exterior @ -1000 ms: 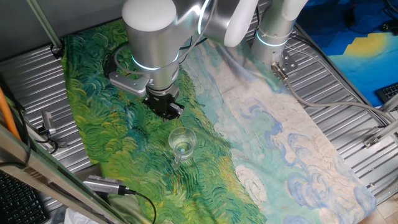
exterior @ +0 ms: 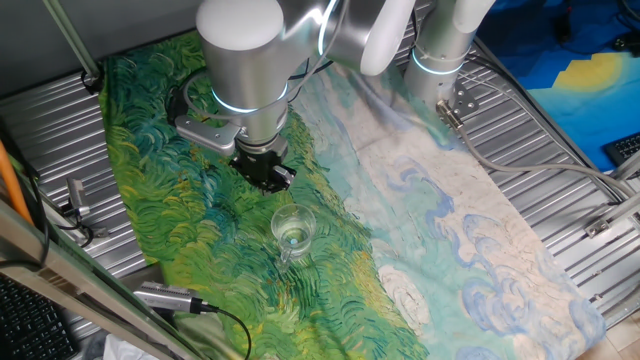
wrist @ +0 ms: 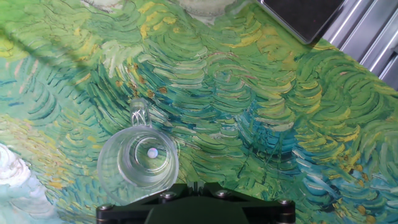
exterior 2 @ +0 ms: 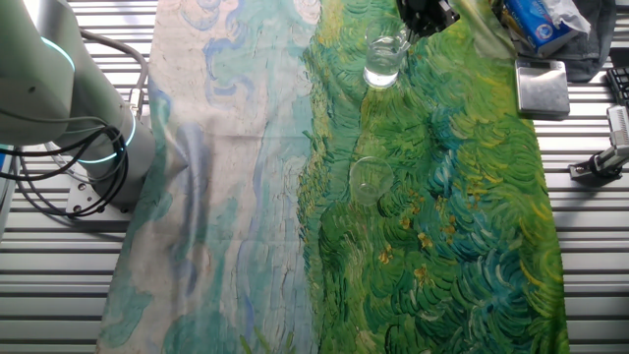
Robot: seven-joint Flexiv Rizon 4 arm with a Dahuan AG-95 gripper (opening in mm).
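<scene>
A clear glass mug (exterior: 293,235) stands upright on the painted cloth, its handle toward the front in exterior view 1. Inside it, a small pale round spot (wrist: 152,152) shows at the bottom; whether this is a loose object cannot be told. Above the cloth and beside the mug hangs my black gripper (exterior: 280,183), apart from it. In the wrist view the gripper has its fingers together, nothing visible between them, with the mug (wrist: 138,165) just left of the tips. Exterior view 2 shows only part of the gripper (exterior 2: 428,18) at the top edge, near the mug (exterior 2: 384,64).
A clear round glass piece (exterior 2: 371,180) lies on the cloth, hidden in exterior view 1. A flat metallic box (exterior 2: 542,88) rests at the cloth's edge, by a blue packet (exterior 2: 539,25). The cloth (exterior 2: 256,246) is otherwise mostly bare.
</scene>
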